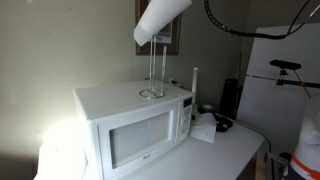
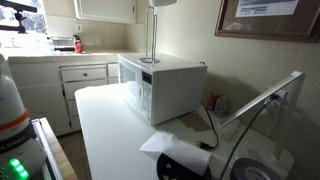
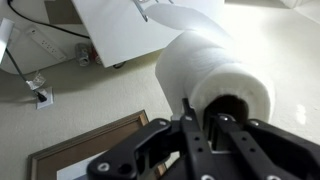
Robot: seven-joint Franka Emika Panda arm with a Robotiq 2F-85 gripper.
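A white paper towel roll (image 1: 160, 20) hangs tilted near the top of a wire holder (image 1: 152, 88); its lower end is near the upright rods, and contact with them is unclear. The holder stands on a white microwave (image 1: 130, 115). In the wrist view the roll (image 3: 205, 60) points away from me, its dark core opening facing my gripper. My gripper is shut on the roll at this near end; the exact grip inside the core is hard to see. Only the roll's lower edge (image 2: 162, 3) shows in the second exterior view.
A white sheet (image 2: 175, 150) lies by a black pan (image 2: 183, 168) on the counter (image 2: 105, 135). The counter before the microwave is clear. A framed picture (image 3: 100, 150) hangs on the wall close to my gripper.
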